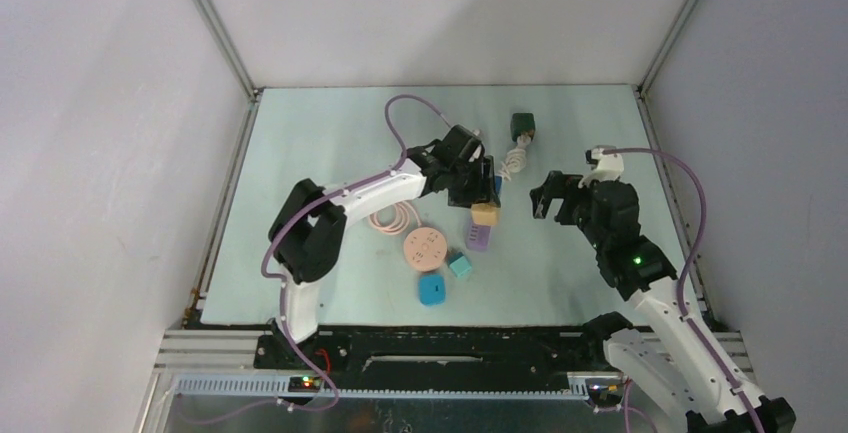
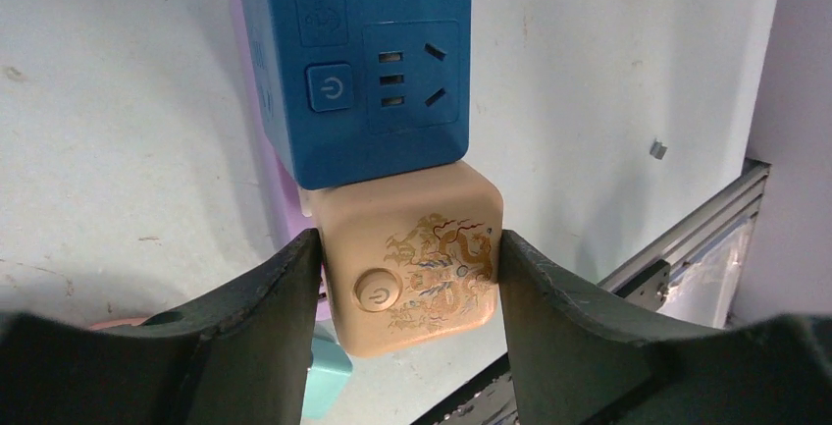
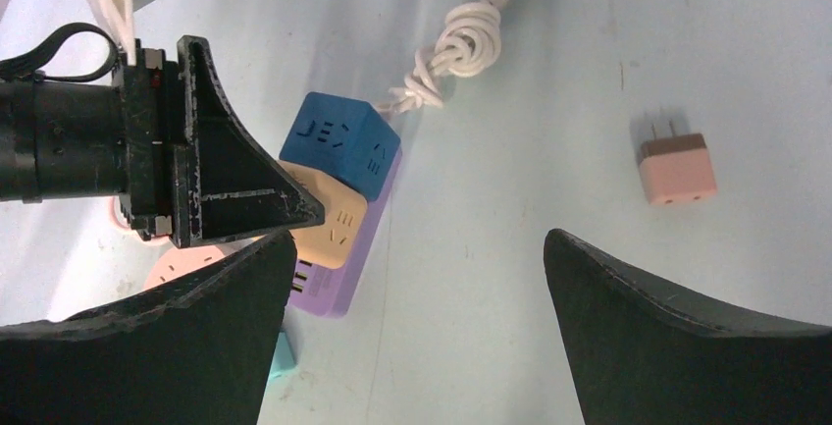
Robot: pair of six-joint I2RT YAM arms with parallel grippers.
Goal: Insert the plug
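My left gripper is shut on a beige plug block (image 2: 410, 268) with a round button and gold dragon print, held against the blue cube socket (image 2: 392, 72). The purple power strip (image 3: 329, 288) lies beneath both; whether any prongs are inserted is hidden. My right gripper stands open and empty to the right of them, above the table. A small pink plug (image 3: 677, 168) with prongs upward stands apart on the right in the right wrist view.
A round pink socket (image 1: 425, 250), a cyan cube (image 1: 460, 264) and a blue square (image 1: 431, 290) lie in front. A dark green block (image 1: 522, 124) with a coiled white cord is at the back. The left side of the table (image 1: 590, 283) is clear.
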